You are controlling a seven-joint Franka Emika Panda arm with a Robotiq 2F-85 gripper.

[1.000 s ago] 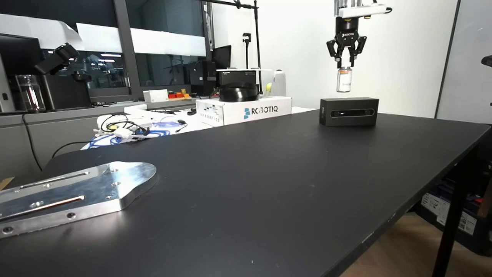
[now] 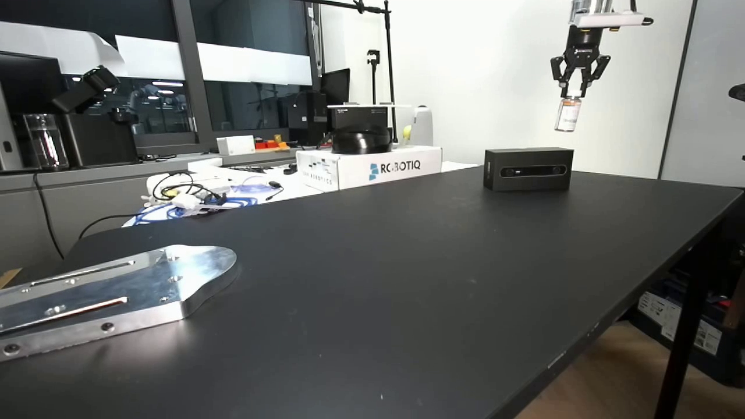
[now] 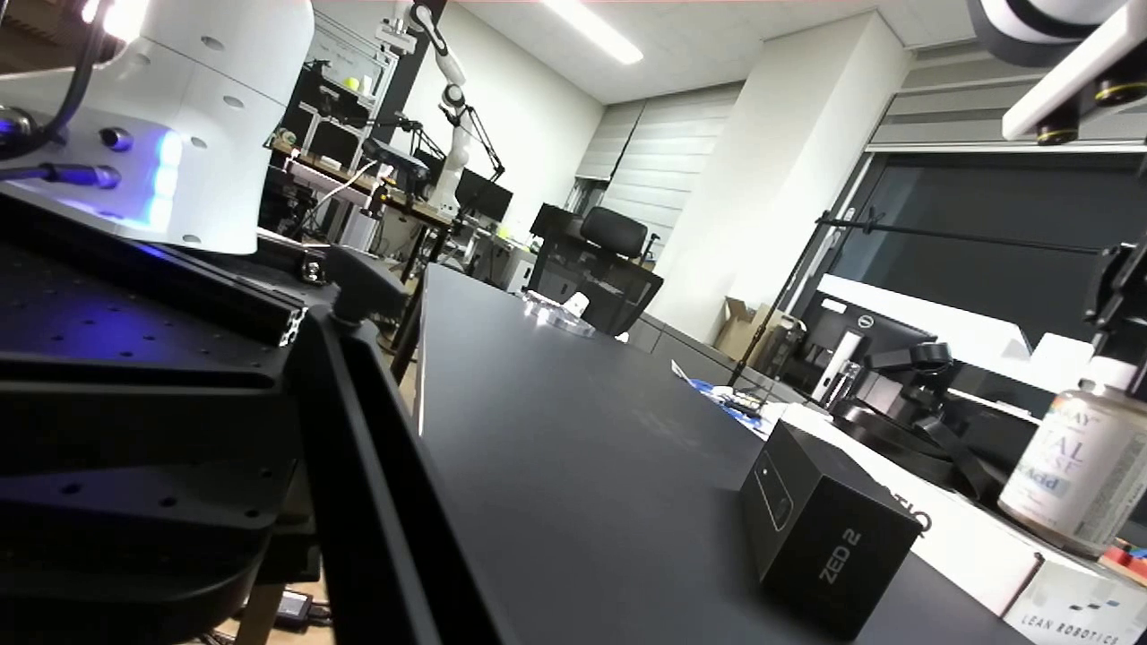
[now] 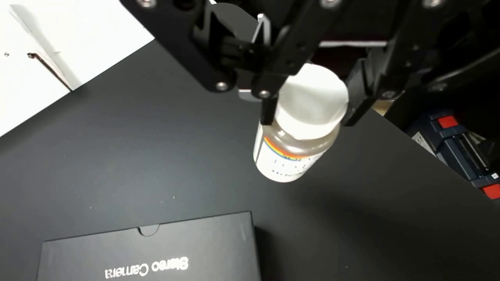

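A small pill bottle with a white cap and a pale label, seen as a bottle (image 4: pixel 290 157) in the wrist view, hangs in the air. My gripper (image 2: pixel 574 95) is shut on its cap (image 4: pixel 311 100), one finger pad at each side. In exterior view 1 the bottle (image 2: pixel 568 114) tilts slightly and is above the level of the black camera box (image 2: pixel 528 170), near that box's right end. In exterior view 2 the bottle (image 3: pixel 1075 457) appears at the right edge, clear of the box (image 3: pixel 828 527); only part of the gripper shows there.
The black table (image 2: pixel 363 279) is mostly bare. A shiny metal plate (image 2: pixel 119 290) lies at its near left in exterior view 1. Behind the far edge stands a white Robotiq carton (image 2: pixel 391 166). A dark case with red latches (image 4: pixel 461 150) sits below the table's edge.
My gripper has moved right in exterior view 1 and slightly up, carrying the bottle, which now tilts a little. The black box and the table have not moved.
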